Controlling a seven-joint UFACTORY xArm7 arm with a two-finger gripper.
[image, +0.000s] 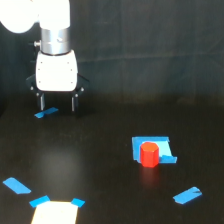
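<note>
My gripper (58, 103) is at the back left in the camera view, pointing down over the dark table. Its two dark fingers stand well apart, and nothing shows between them. A small red object (150, 154), roughly cylindrical, sits right of centre. It stands at the front of a light-blue square (143, 145) edged with blue tape, well to the right of the gripper and closer to the camera.
Strips of blue tape (16, 186) mark the table at the front left, at the right (187, 195) and near the gripper (46, 113). A bright white-yellow object (54, 213) lies at the bottom edge. Bare dark table (95, 150) fills the middle.
</note>
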